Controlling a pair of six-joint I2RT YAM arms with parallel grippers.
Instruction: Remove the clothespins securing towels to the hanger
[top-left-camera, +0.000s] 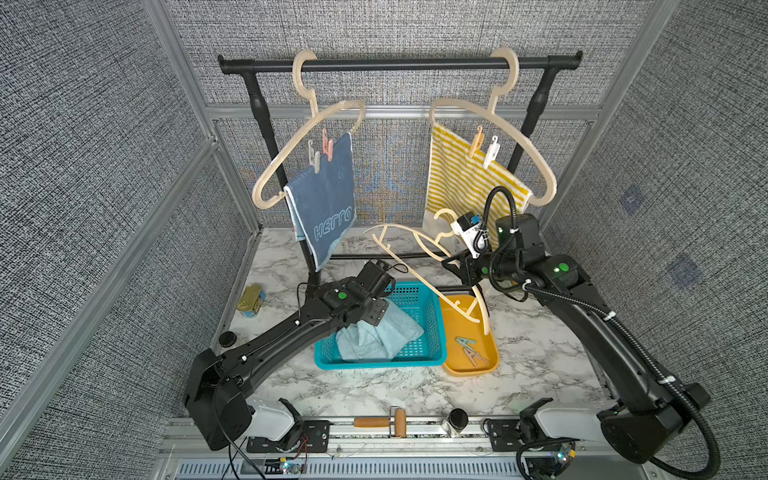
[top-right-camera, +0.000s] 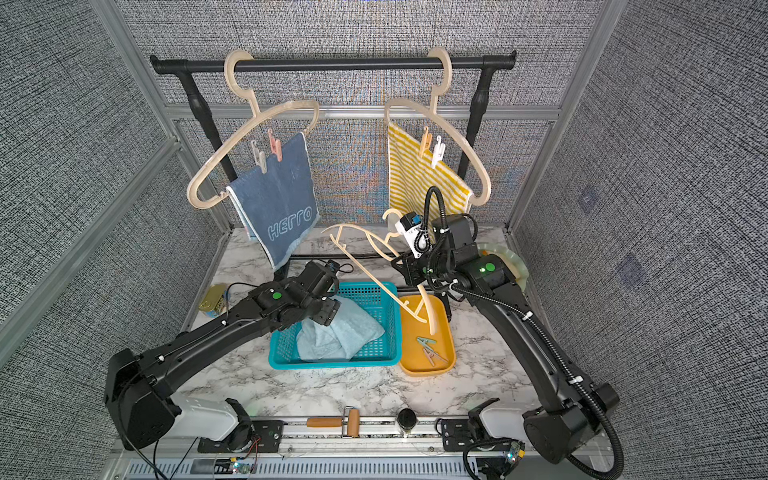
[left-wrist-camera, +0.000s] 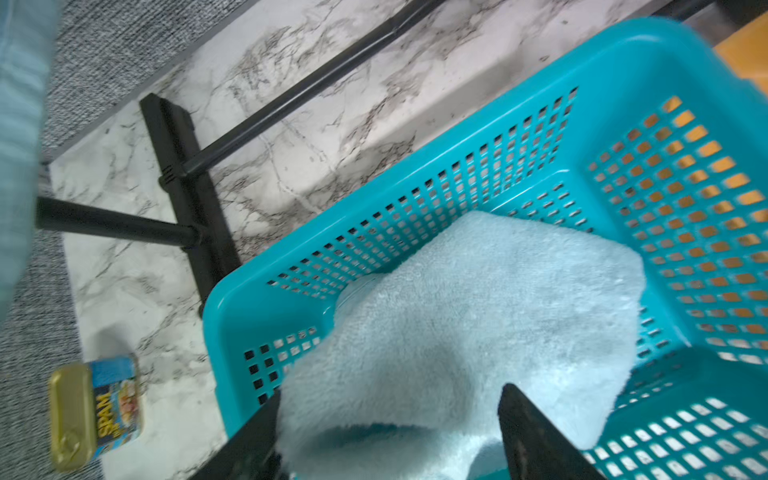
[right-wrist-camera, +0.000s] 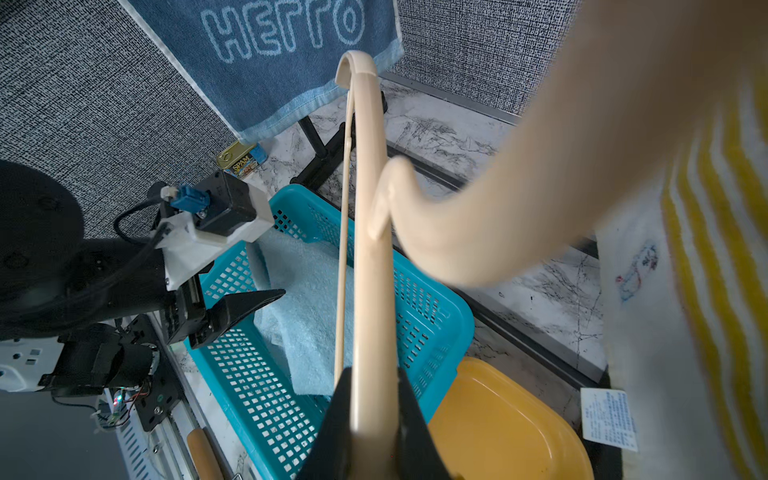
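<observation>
My right gripper is shut on an empty cream hanger (right-wrist-camera: 373, 264), held tilted above the trays. My left gripper is open, its fingers apart over a light blue towel (left-wrist-camera: 480, 320) that lies crumpled in the teal basket (top-left-camera: 438, 320). Grey (top-left-camera: 313, 157) and pink (top-left-camera: 327, 145) clothespins clip a dark blue towel (top-left-camera: 328, 200) to the left hanger (top-left-camera: 280, 156). On the right hanger (top-left-camera: 537, 156), orange (top-left-camera: 476, 142) and white (top-left-camera: 491, 152) clothespins hold a yellow-striped towel (top-left-camera: 456, 176). Two loose clothespins (top-left-camera: 473, 352) lie in an orange tray (top-left-camera: 460, 369).
A black rack bar (top-left-camera: 400, 65) carries both hung hangers. At the left stands a yellow can (top-left-camera: 250, 300). A wooden-handled roller (top-left-camera: 384, 421) and a dark-topped jar (top-left-camera: 454, 421) sit at the front edge. On the marble tabletop, a pale green bowl stands right of the orange tray, partly behind my right arm.
</observation>
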